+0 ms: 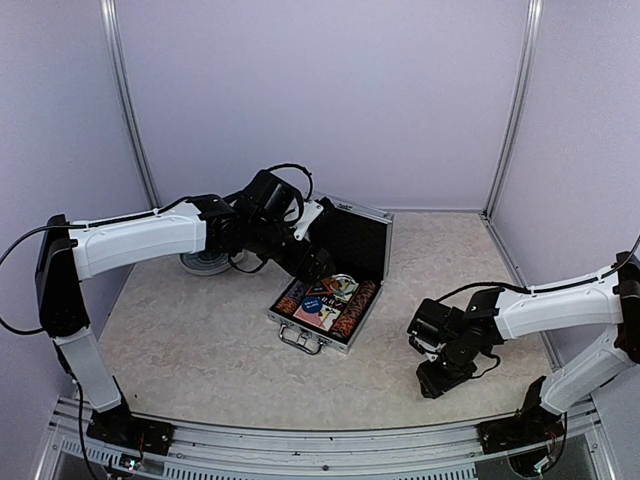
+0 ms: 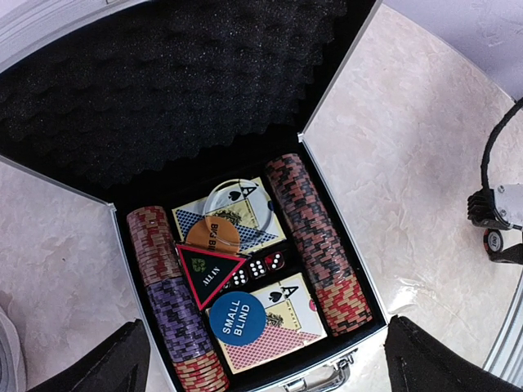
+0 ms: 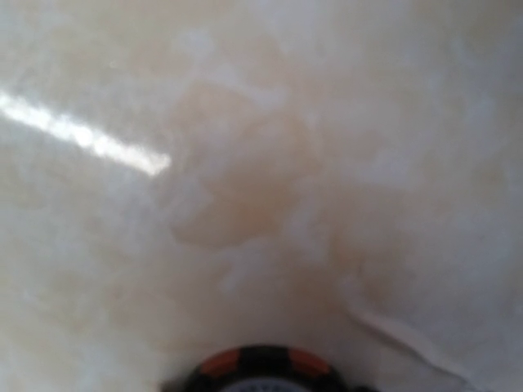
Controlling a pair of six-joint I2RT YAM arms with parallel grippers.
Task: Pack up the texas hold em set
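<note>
The silver case point(image 1: 311, 339) stands open mid-table, its black foam lid point(image 2: 188, 90) raised. Inside lie rows of chips point(image 2: 315, 233) along both sides, with cards point(image 2: 282, 306), a blue SMALL BLIND disc point(image 2: 237, 318), an orange BIG BLIND disc point(image 2: 214, 234), a clear disc point(image 2: 261, 200), a triangular ALL IN piece point(image 2: 204, 273) and dice point(image 2: 258, 268) between them. Over the case hovers my left gripper point(image 1: 318, 270), open and empty. Low at the table's front right is my right gripper point(image 1: 432, 388); a black-and-orange chip point(image 3: 265, 363) shows at its fingertips. Whether it is gripped is unclear.
Behind the left arm sits a round, pale stacked object point(image 1: 205, 263), partly hidden. The table point(image 1: 200, 350) is bare at front left and back right. A metal rail point(image 1: 330, 435) runs along the front edge.
</note>
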